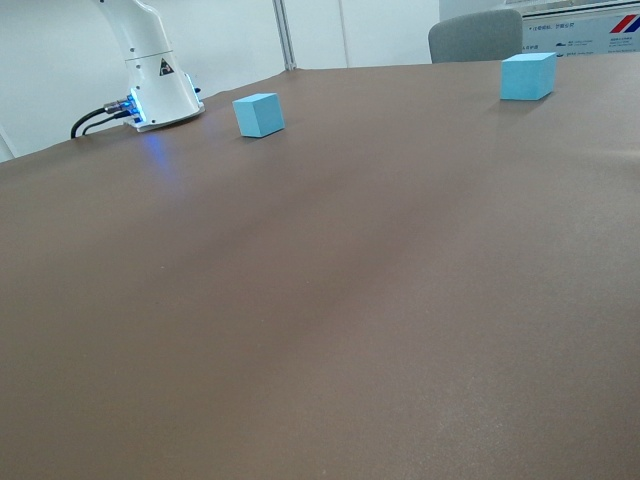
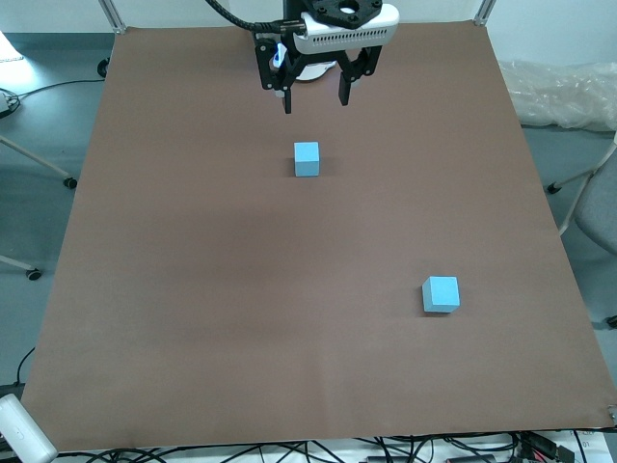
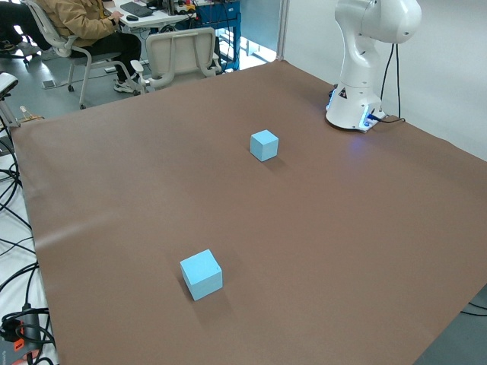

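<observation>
Two light blue cubes rest apart on the brown table [image 2: 241,251]. One cube [image 2: 307,159] lies nearer the arm [image 3: 264,145] in the right view; the other cube [image 2: 441,294] is farther from the arm, large in the foreground of the right view [image 3: 201,274]. My black gripper [image 2: 314,96] hangs high at the far end of the table in the left view, beyond both cubes, its two fingers spread open with nothing visible between them. In the right and top views only the white arm's base shows; the gripper is out of frame.
The table is otherwise bare, with wide free room around both cubes. Cables run along the table's near edge in the left view. Chairs and a seated person are off the table; a white wall stands behind the arm.
</observation>
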